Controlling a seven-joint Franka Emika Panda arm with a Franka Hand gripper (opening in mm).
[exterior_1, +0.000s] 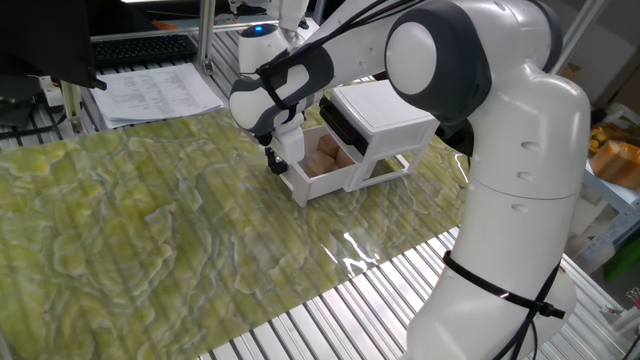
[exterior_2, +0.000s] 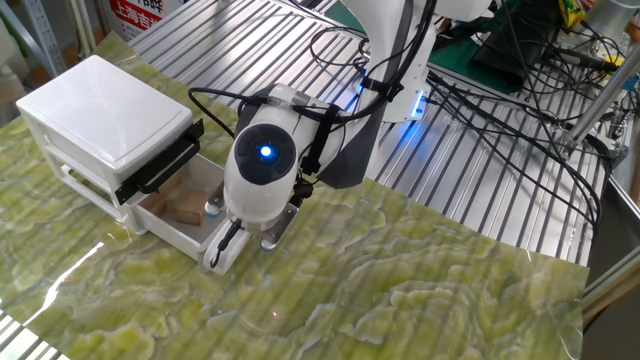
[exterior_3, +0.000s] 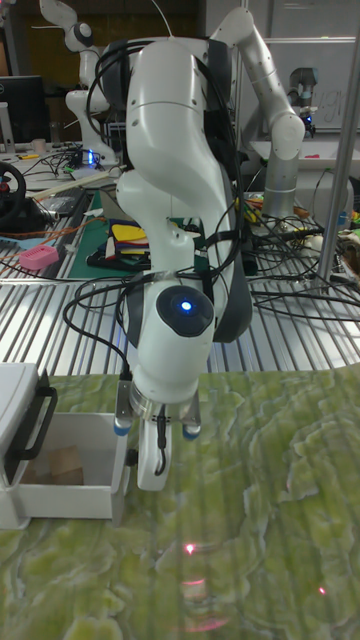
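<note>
A small white drawer unit (exterior_2: 105, 110) stands on the green marbled sheet, its lower drawer (exterior_3: 72, 501) pulled out. Several brown blocks (exterior_1: 322, 160) lie inside that drawer. My gripper (exterior_1: 275, 163) points down just outside the drawer's front panel, at its outer end. Its pale blue fingertips look wide apart in exterior view 2, right by the panel. Whether they touch or clasp anything there is too small to see. From exterior view 2 the hand (exterior_2: 262, 185) covers part of the front panel; in exterior view 3 it hangs just right of the drawer.
A black handle (exterior_2: 160, 165) sits on the unit's upper front, above the open drawer. Papers (exterior_1: 155, 95) and a keyboard (exterior_1: 145, 48) lie beyond the sheet. The green sheet (exterior_1: 130, 250) is otherwise bare over a wide area.
</note>
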